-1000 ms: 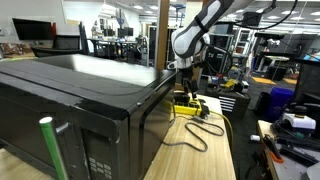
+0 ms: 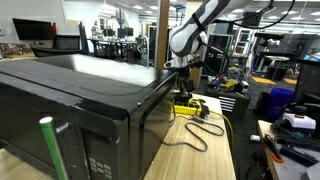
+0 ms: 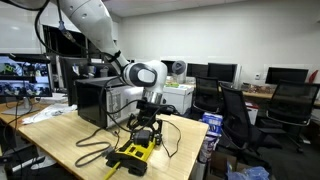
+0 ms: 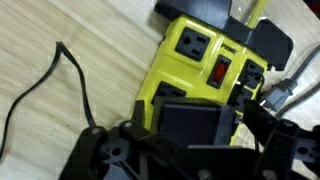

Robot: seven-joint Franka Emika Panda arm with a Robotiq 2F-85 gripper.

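Note:
A yellow and black power strip [image 4: 207, 62] with several outlets and a red switch [image 4: 220, 70] lies on the wooden table. A black block-like plug or adapter [image 4: 190, 122] sits over its lower end in the wrist view. My gripper is open above that end, with the black block between its spread fingers. Whether the fingers touch it cannot be told. From the second exterior view, the gripper [image 3: 146, 132] points down over the strip [image 3: 130, 161]; in the first, the black microwave-like box partly hides the area.
A large black box [image 2: 120, 125] stands on the table close to the arm. Black cables [image 3: 92, 152] lie loosely around the strip. A grey plug and cord [image 4: 278, 95] lie beside it. Bare tabletop [image 2: 195, 162] shows in front.
The arm has shifted only slightly above the strip. The strip, cables and black box show no visible movement.

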